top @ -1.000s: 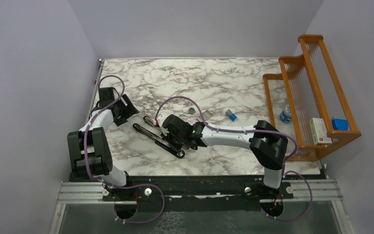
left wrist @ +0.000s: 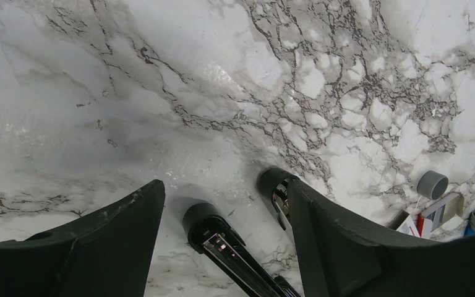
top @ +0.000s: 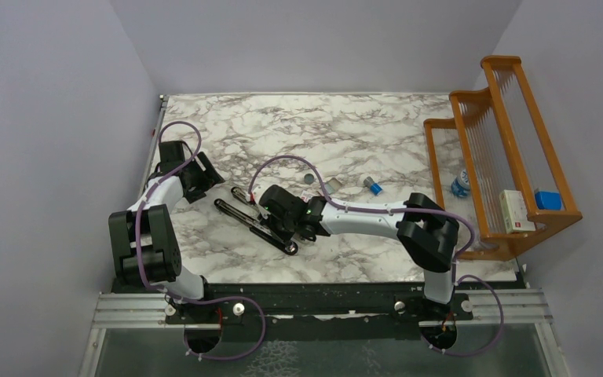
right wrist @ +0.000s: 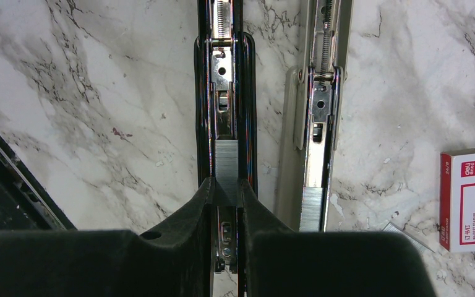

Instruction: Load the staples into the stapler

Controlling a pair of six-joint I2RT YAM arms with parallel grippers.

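An opened black stapler (right wrist: pixel 224 68) lies lengthwise under my right gripper, its spring and metal channel showing. A grey staple strip (right wrist: pixel 227 158) sits along that channel, and the right fingers are shut on its near part. Whether the strip is fully down in the channel cannot be told. Beside it lies a second opened stapler (right wrist: pixel 320 105), grey, with another staple strip (right wrist: pixel 311 205) in its channel. My left gripper stands open over the table, away from the right one, with nothing held; the ends of both staplers appear below its fingers.
A red and white staple box (right wrist: pixel 470 201) lies right of the staplers, with a loose staple strip (right wrist: pixel 408 236) near it. Farther back are a grey cap (top: pixel 308 179) and a blue cylinder (top: pixel 372 186). A wooden rack (top: pixel 502 149) fills the right side. The table's back is otherwise clear.
The right arm has shifted very slightly left, its gripper staying at the black stapler. The left arm and the staplers look unmoved.
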